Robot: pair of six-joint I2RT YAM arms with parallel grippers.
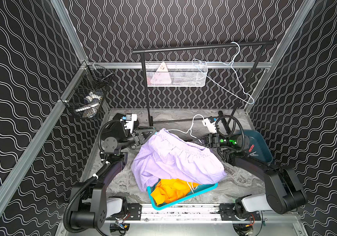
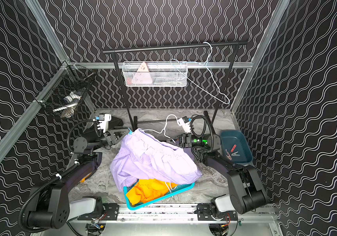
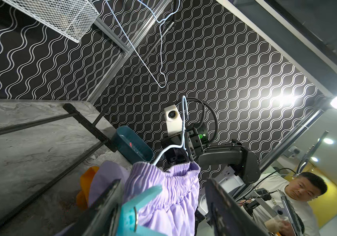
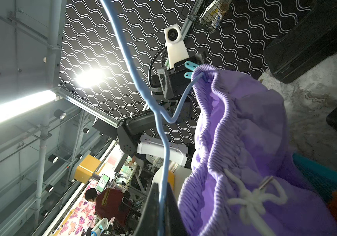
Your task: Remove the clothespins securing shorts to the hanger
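Observation:
Lilac shorts (image 1: 176, 155) hang from a white-blue wire hanger (image 4: 137, 80) by their gathered waistband. My right gripper is shut on the hanger's wire. A teal clothespin grips the waistband's left end, and its handles (image 4: 191, 66) also show in the right wrist view. My left gripper stands open at that end, the clothespin between its fingers and close to one finger (image 3: 107, 210). Whether a finger touches the clothespin I cannot tell. No clothespin shows at the waistband's right end.
Below the shorts, a teal basket (image 1: 161, 206) holds orange cloth (image 1: 172, 190). A dark teal bin (image 2: 237, 135) with loose clothespins (image 2: 234, 151) stands at right. Behind is a black rack (image 1: 203, 47) with another hanger (image 1: 231, 91) on it.

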